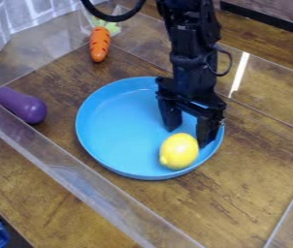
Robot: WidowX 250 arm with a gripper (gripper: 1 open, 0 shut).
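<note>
The black gripper (188,121) hangs over the right half of a blue plate (116,131), its dark fingers spread apart near the plate's rim. A yellow lemon-like object (179,151) lies on the plate below the gripper. Whether anything small sits between the fingers is hard to tell against the dark parts.
An orange carrot (100,41) lies at the back left and a purple eggplant (19,105) left of the plate, both on the wooden table (240,203). The table right of the plate is clear.
</note>
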